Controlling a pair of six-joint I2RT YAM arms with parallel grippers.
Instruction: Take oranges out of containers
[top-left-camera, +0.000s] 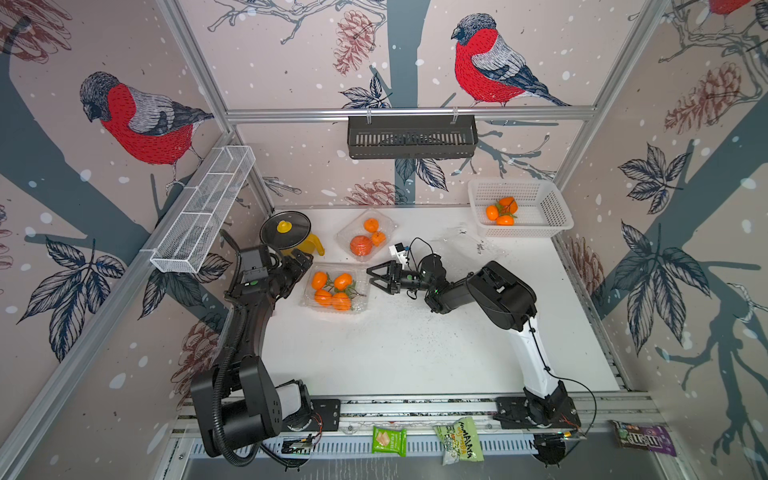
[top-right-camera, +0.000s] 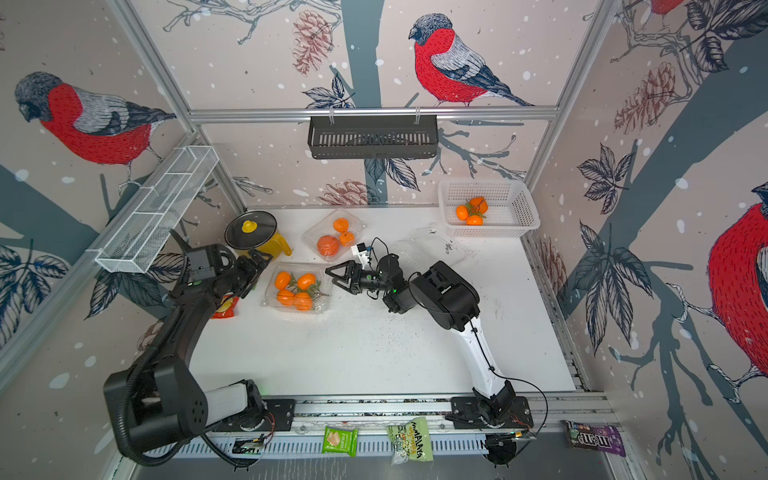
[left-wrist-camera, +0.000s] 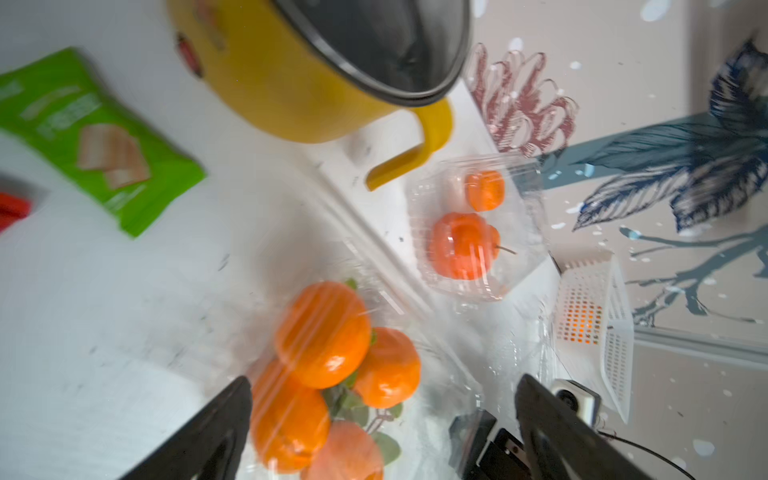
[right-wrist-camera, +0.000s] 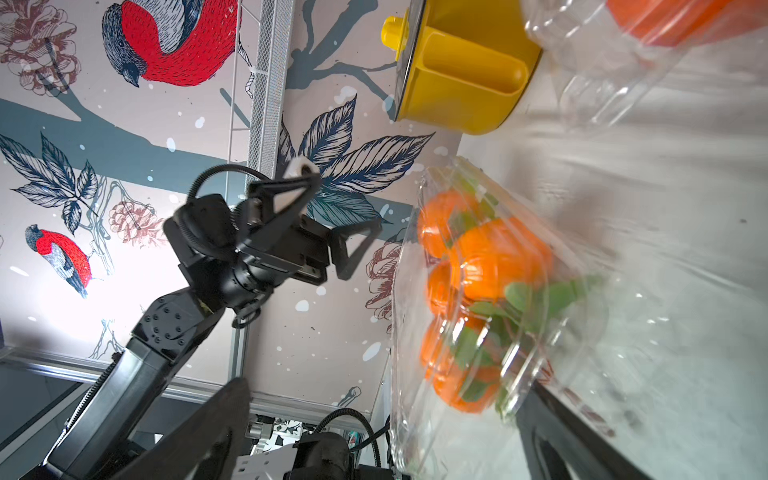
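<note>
A clear plastic container (top-left-camera: 359, 307) holds several oranges (top-left-camera: 341, 281) with green leaves. Its lid and walls glint in the right wrist view, where the oranges (right-wrist-camera: 497, 257) show through the plastic. Behind it, a second clear container (top-left-camera: 345, 233) holds a larger red-orange fruit (top-left-camera: 361, 245) and two smaller oranges (top-left-camera: 371, 225). My left gripper (top-left-camera: 304, 261) hangs open above the front container's left end, with nothing gripped. To the right of that container, my right gripper (top-left-camera: 373, 277) is open, its fingers pointing at the container's side.
A yellow pot (top-left-camera: 312, 246) with a glass lid stands at the back left. A white basket (top-left-camera: 560, 214) at the back right has several oranges in it. A clear plastic piece (top-right-camera: 436, 244) lies behind the right arm. The table's front is clear. A green packet (left-wrist-camera: 100, 140) lies beside the pot.
</note>
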